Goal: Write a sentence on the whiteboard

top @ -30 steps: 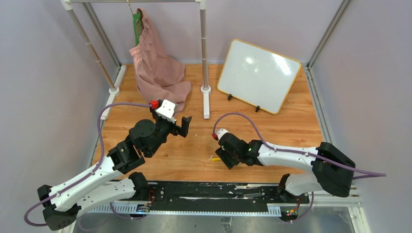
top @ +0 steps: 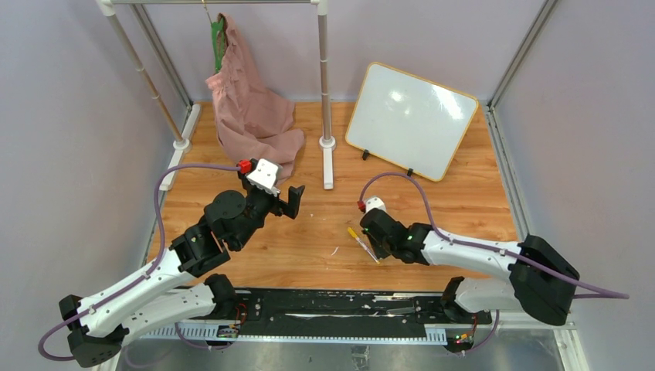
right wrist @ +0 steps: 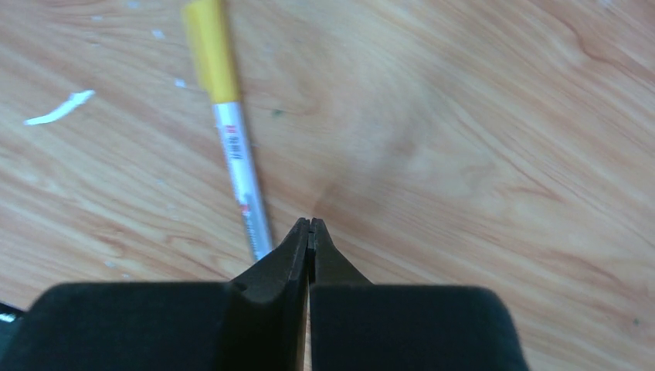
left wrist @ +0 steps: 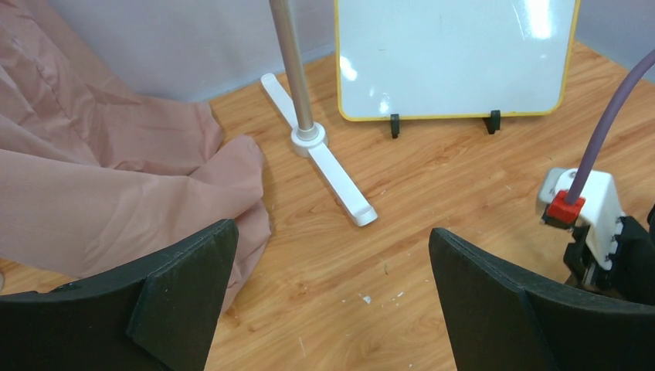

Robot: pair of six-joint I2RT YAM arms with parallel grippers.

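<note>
A white marker with a yellow cap (right wrist: 242, 176) lies on the wooden table, and its lower end runs down to the tips of my right gripper. Those fingers are pressed together with nothing between them; the marker is outside, on their left. From above, the same marker (top: 363, 244) lies slanted just left of the right gripper (top: 375, 246). My left gripper is held wide apart over the table, empty. At the back right the whiteboard (top: 413, 120) leans, blank, in black holders.
Pink cloth (top: 259, 100) hangs from a rack at the back left. A rack post (top: 324, 85) with a white foot stands left of the whiteboard. Small paper scraps (right wrist: 60, 108) lie near the marker. The middle of the table is clear.
My right gripper has gone from open to shut and moved right. The marker has turned and lies steeper in the top view. The left arm stays put.
</note>
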